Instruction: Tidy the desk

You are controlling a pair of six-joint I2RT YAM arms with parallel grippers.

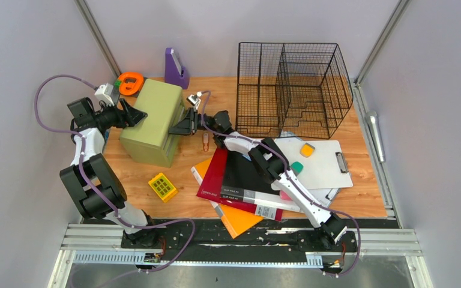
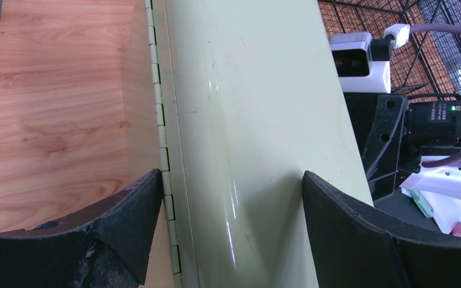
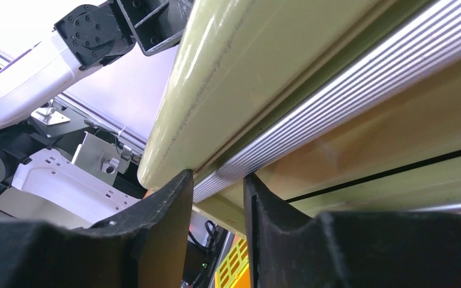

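Observation:
A pale green cabinet [image 1: 151, 114] stands on the left of the desk, its drawer side facing right. My left gripper is open over its top [image 2: 252, 90]. One finger reaches the hinge-like strip at the edge and the other lies above the top panel. From the right, my right gripper is at the drawer side, shut on the ribbed metal handle strip [image 3: 336, 90], which runs between its fingertips. The drawer's inside is hidden.
Folders [image 1: 240, 177] and a clipboard [image 1: 318, 165] lie under the right arm. A black wire rack [image 1: 288, 90] stands at the back. A yellow block [image 1: 162, 187], purple holder [image 1: 176, 69] and orange tape dispenser [image 1: 131, 83] surround the cabinet.

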